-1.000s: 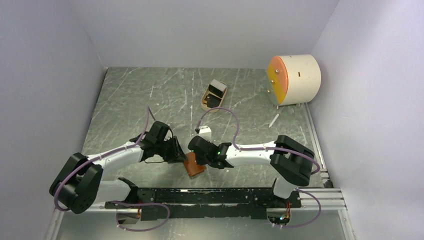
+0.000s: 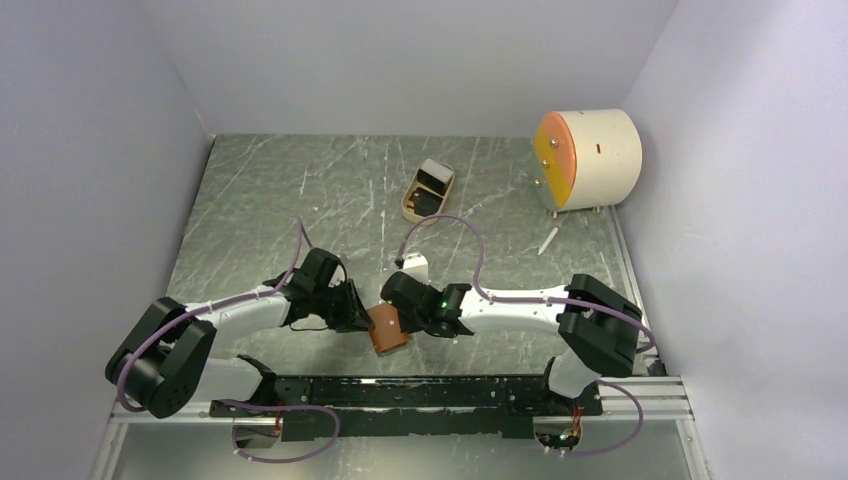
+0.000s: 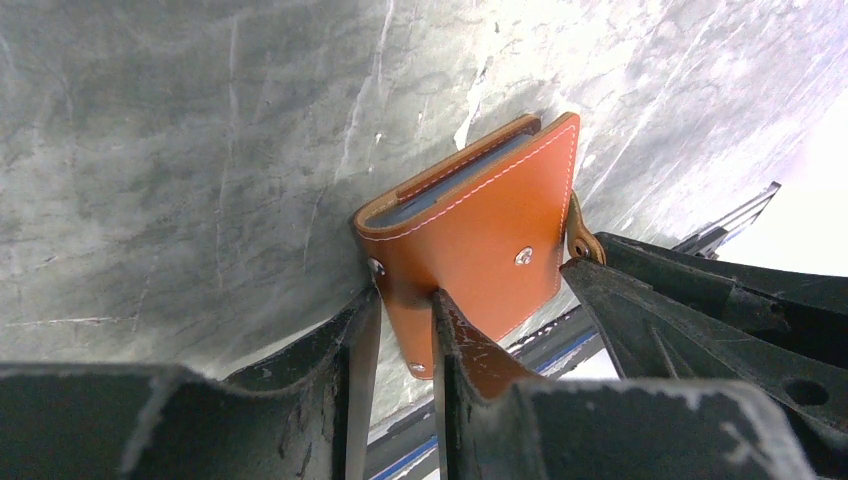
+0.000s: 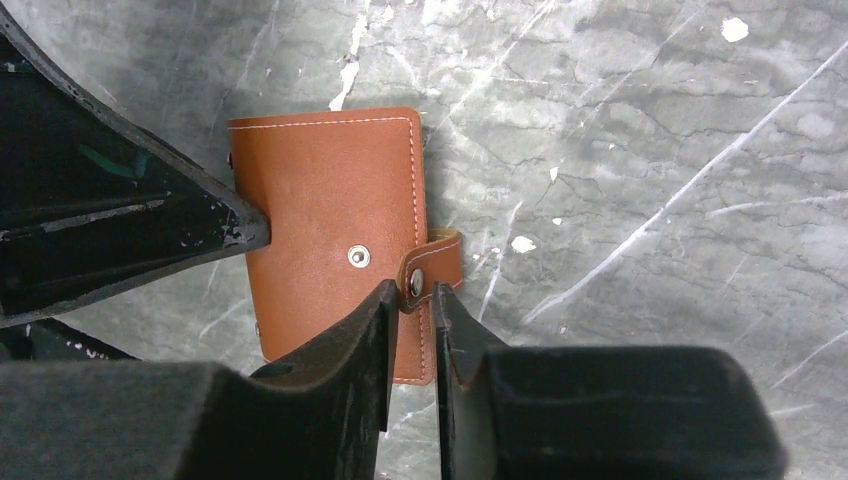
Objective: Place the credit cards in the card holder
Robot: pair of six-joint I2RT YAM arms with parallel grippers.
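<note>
The brown leather card holder (image 2: 389, 330) lies near the table's front edge, between both arms. My left gripper is shut on its spine side, one finger on either side of the leather. A grey edge (image 3: 452, 188) shows inside the holder; whether this is a card cannot be told. On the opposite side, the short snap strap (image 4: 430, 268) sits at the fingertips of my right gripper, which is slightly open, with a narrow gap between the fingers. No loose cards are visible on the table.
An open box (image 2: 428, 191) with dark items stands at the back middle. Toward the back right are a round-sided drawer cabinet (image 2: 598, 160) and a white marker-like stick (image 2: 548, 240). The grey table is mostly clear on the left.
Both arms have shifted a little to the right in the top view. The card holder stays in nearly the same place, with the left gripper still at its edge.
</note>
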